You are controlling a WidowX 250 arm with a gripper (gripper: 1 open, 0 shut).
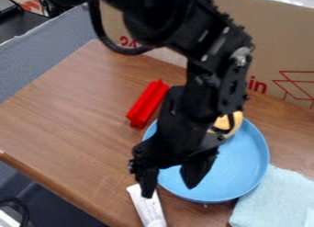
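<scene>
My black gripper (166,172) is low over the left front of the blue plate (243,162), its fingers open and reaching down toward the top end of a white tube (150,209) on the wood table (61,120); whether they touch it cannot be told. A yellow rounded object (229,122) on the back of the plate is mostly hidden by the arm. A red object (147,102) lies left of the plate, toward the back.
A pale blue cloth (273,205) lies at the front right. A cardboard panel (276,56) stands along the back. The left part of the table is clear; its edge borders a dark lower area.
</scene>
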